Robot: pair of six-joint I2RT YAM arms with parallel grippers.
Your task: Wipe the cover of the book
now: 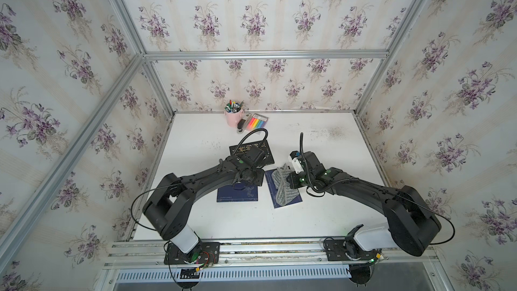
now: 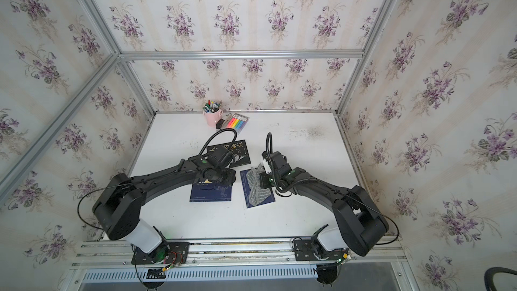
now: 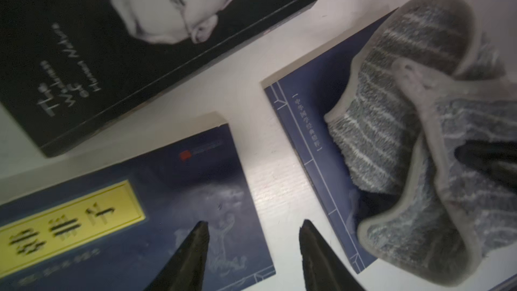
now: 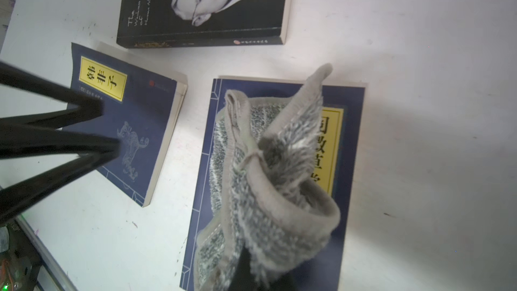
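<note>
A grey striped cloth (image 4: 280,215) lies bunched on a navy book with a yellow title label (image 4: 350,129). My right gripper (image 1: 292,179) is at the cloth, shut, its tips mostly hidden by the folds. A second navy book (image 3: 161,226) lies to the left. My left gripper stands open above the gap between the two navy books, with nothing seen between its fingers.
A black book with a face (image 4: 150,5) lies behind. A pink pen cup (image 1: 233,118) and a case of coloured markers (image 1: 256,122) stand at the back. Free table is at the right and front.
</note>
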